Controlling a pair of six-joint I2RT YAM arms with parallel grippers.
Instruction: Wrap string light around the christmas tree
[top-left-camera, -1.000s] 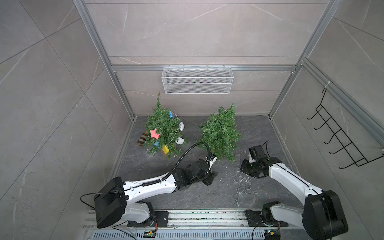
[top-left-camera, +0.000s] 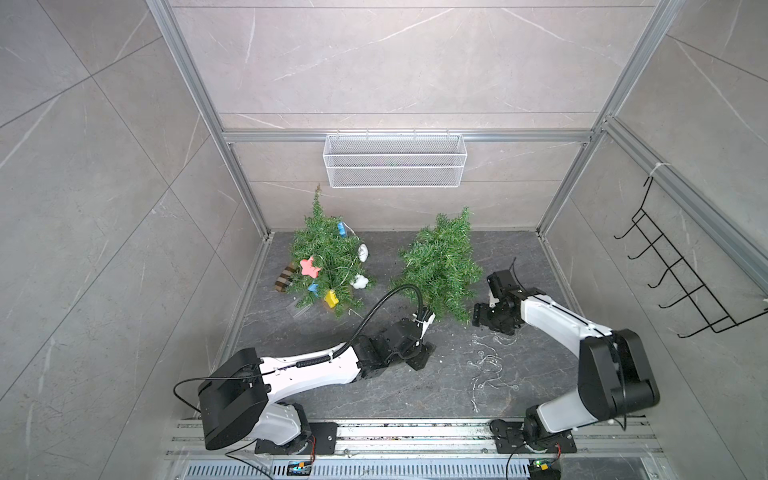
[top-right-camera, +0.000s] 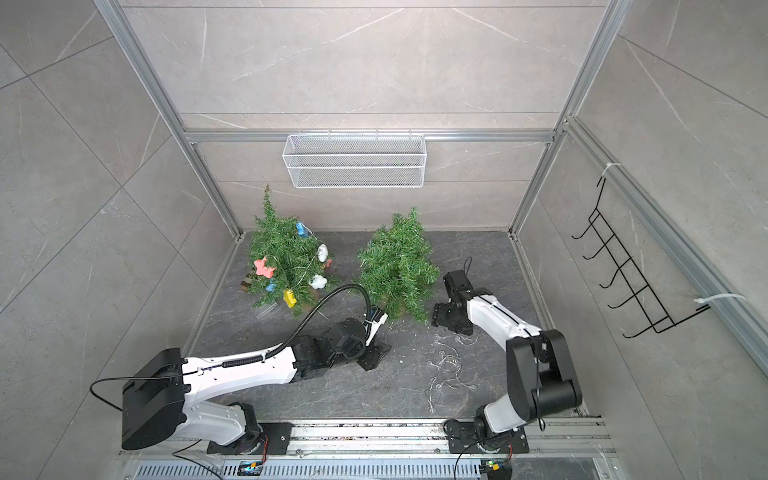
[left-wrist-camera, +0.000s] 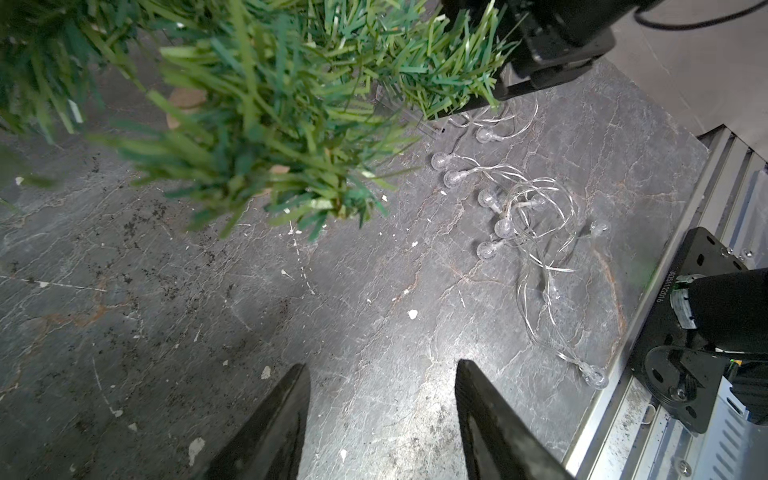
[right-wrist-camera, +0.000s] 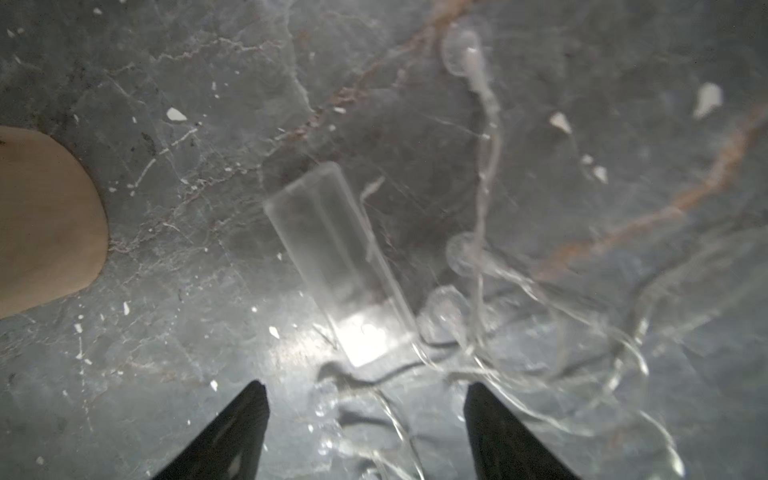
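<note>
The undecorated green tree (top-left-camera: 440, 264) stands in the middle, right of a decorated tree (top-left-camera: 324, 248). Loose string light (left-wrist-camera: 520, 208) with clear bulbs lies on the floor right of the bare tree, beside a clear rectangular case (right-wrist-camera: 340, 264). My left gripper is below the bare tree's branches, fingers apart and empty. My right gripper hangs over the string light and case at the tree's right, open; the wrist view there is blurred.
A white wire basket (top-left-camera: 394, 160) hangs on the back wall. A black hook rack (top-left-camera: 680, 264) hangs on the right wall. The front middle floor is clear.
My right arm has moved inward and toward the back, closer to the bare tree. My left arm has shifted slightly.
</note>
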